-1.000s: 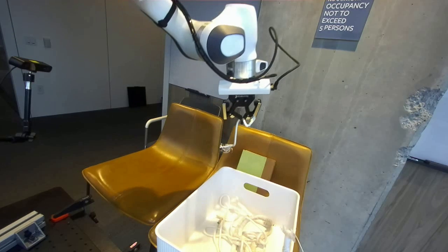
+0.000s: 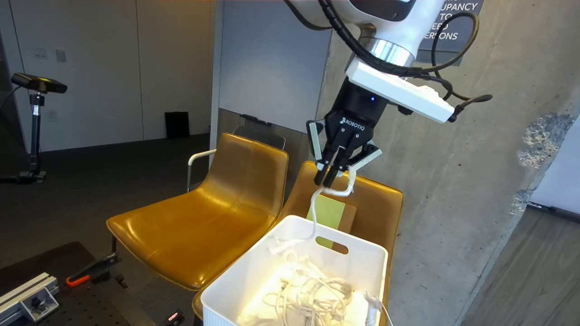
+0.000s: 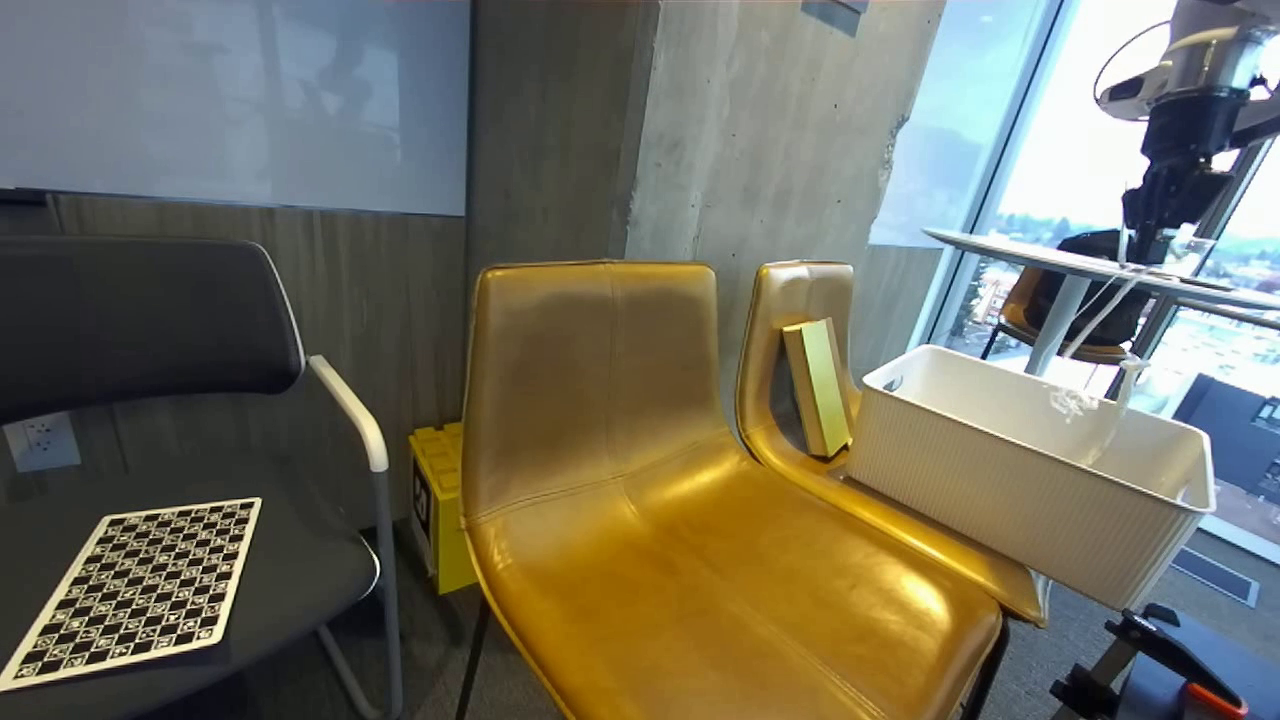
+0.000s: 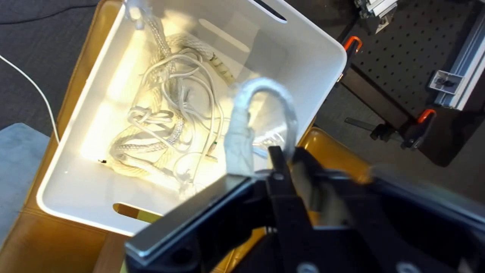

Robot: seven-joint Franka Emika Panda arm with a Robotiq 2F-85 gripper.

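A white cord [image 2: 313, 211] hangs from my gripper [image 2: 324, 182] over the white bin [image 2: 356, 240]. Its lower end dangles inside the bin, above a heap of pale ropes and cords [image 2: 312, 296]. In the wrist view, the cord's upper part [image 4: 239, 141] loops over and runs down to my gripper. The fingertips are close together there, and the right-hand finger is blurred. In exterior view 2, the gripper [image 3: 1148, 254] is above the bin [image 3: 1014, 492], partly against the bright window.
The bin rests on a tan chair [image 2: 391, 203]; a green-and-brown box [image 2: 327, 213] leans on its backrest. Another tan chair [image 2: 201, 217] stands empty to the left. A black perforated table with an orange-handled clamp [image 2: 89, 272] is at the lower left. Concrete wall stands behind.
My gripper has come forward and tilted, with the cord hanging from it. The cord's lower end, earlier behind the bin by the chair backs, now hangs inside the bin.
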